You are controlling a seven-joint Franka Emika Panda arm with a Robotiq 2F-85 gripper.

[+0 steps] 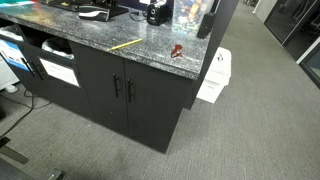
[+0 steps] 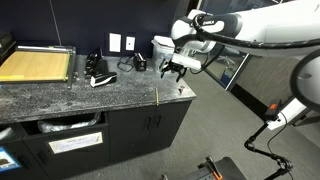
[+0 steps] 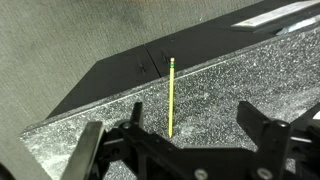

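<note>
A yellow pencil (image 3: 171, 97) lies on the speckled grey counter (image 3: 210, 100), with its eraser end reaching past the counter's front edge in the wrist view. The pencil (image 1: 126, 45) also shows in exterior view 1, and as a thin line (image 2: 157, 97) in exterior view 2. My gripper is open above the counter, its fingers (image 3: 128, 131) wide apart and nothing held between them. In the wrist view the pencil appears between the two fingers, nearer the left one. From exterior view 2, the gripper (image 2: 178, 69) hangs over the counter's right part.
A small reddish-brown item (image 1: 177, 50) sits near the counter's right end. Behind it stands a clear bin (image 1: 188, 15). Black devices (image 2: 100, 70) and a wooden-topped tray (image 2: 36, 66) are farther left. Black cabinets (image 1: 125, 95) drop below the edge.
</note>
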